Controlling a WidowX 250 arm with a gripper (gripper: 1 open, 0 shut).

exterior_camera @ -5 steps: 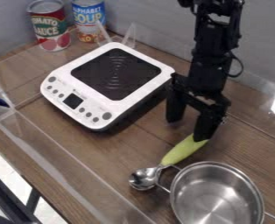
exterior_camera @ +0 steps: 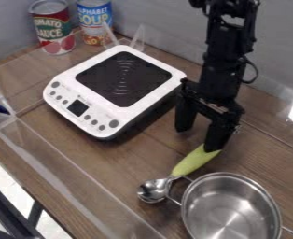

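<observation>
My black gripper (exterior_camera: 199, 125) hangs at the centre right, beside the white induction cooker (exterior_camera: 118, 89). Its fingers point down over the wooden counter, spread apart, with nothing visible between them. Just below, a spoon with a yellow-green handle (exterior_camera: 194, 161) lies on the counter, its metal head near a steel pot (exterior_camera: 206, 189) at the lower right. The handle's upper end is close beneath the gripper; whether they touch I cannot tell.
A tomato sauce can (exterior_camera: 54, 30) and an alphabet soup can (exterior_camera: 94, 21) stand at the back left by the wall. The counter (exterior_camera: 87, 173) is bare at the lower left, near its edge.
</observation>
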